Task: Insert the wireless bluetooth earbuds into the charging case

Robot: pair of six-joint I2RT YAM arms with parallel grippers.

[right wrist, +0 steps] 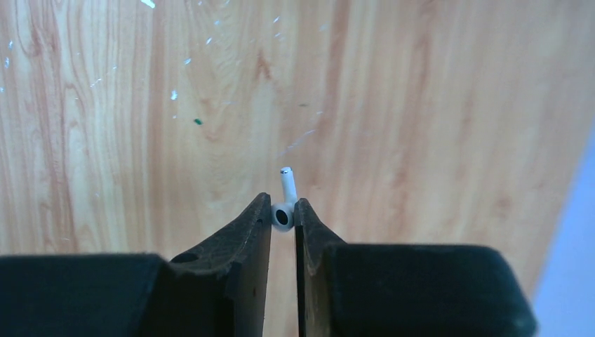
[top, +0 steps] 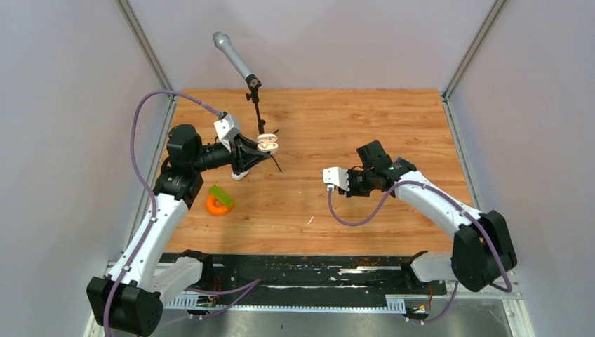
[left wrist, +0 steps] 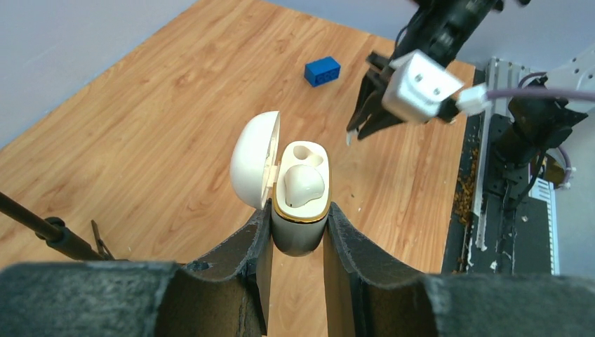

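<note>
The white charging case (left wrist: 300, 203) is gripped by my left gripper, shut on its lower body. Its lid stands open to the left, with one earbud (left wrist: 304, 184) seated in the nearer well and the other well (left wrist: 306, 153) empty. In the top view this open case (top: 267, 143) is held above the table. Between the fingertips of my right gripper is the second white earbud (right wrist: 288, 184), its stem pointing away. Both fingers touch its head. In the left wrist view that earbud (left wrist: 349, 137) shows small, well apart from the case.
A microphone on a stand (top: 235, 56) rises close behind the case. An orange ring (top: 212, 207) with a green block (top: 223, 195) and a partly hidden white object (top: 240, 174) lie near the left arm. A blue brick (left wrist: 323, 71) rests far right. The table's middle is clear.
</note>
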